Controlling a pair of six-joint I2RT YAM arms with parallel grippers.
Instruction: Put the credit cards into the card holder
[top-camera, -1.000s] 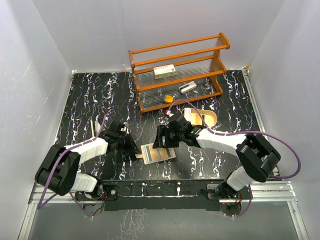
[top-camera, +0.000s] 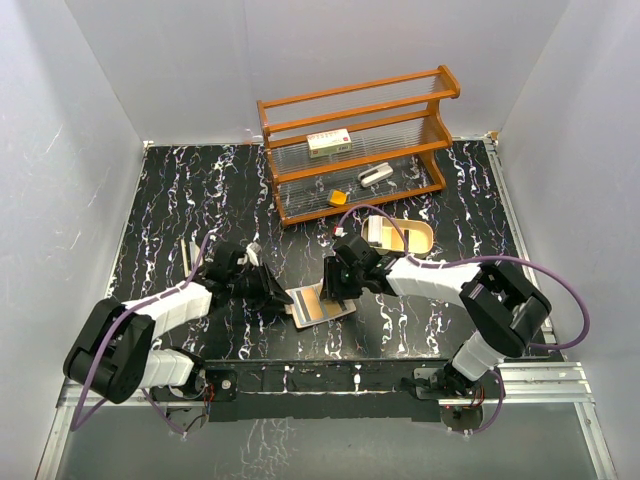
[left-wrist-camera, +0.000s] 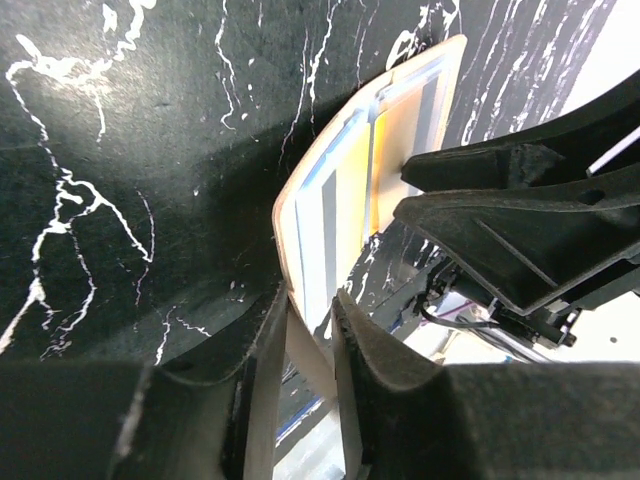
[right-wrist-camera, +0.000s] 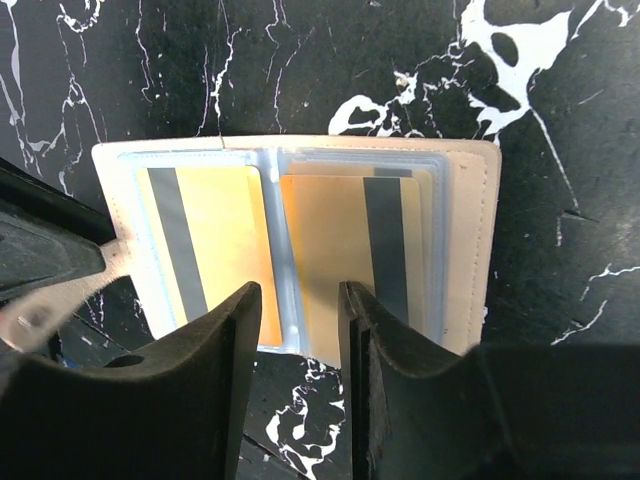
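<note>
The open card holder (top-camera: 310, 310) lies on the black marble table, orange cards with dark stripes in its clear pockets (right-wrist-camera: 215, 240). My left gripper is at the holder's left edge, fingertips close around the thin beige flap; how far it is closed is hard to tell. My right gripper is low over the holder's right pocket, where a stack of cards (right-wrist-camera: 335, 240) sits; its fingertips are slightly apart at the cards' lower part, and what is between them is unclear.
A beige tray (top-camera: 420, 235) with a white item stands behind the right arm. A wooden rack (top-camera: 290, 210) with boxes is at the back. Several thin sticks (top-camera: 185, 255) lie at the left. The table's front-left area is clear.
My left gripper has moved slightly right and up along with the holder's edge. My right gripper has shifted right over the holder, which sits a little further right.
</note>
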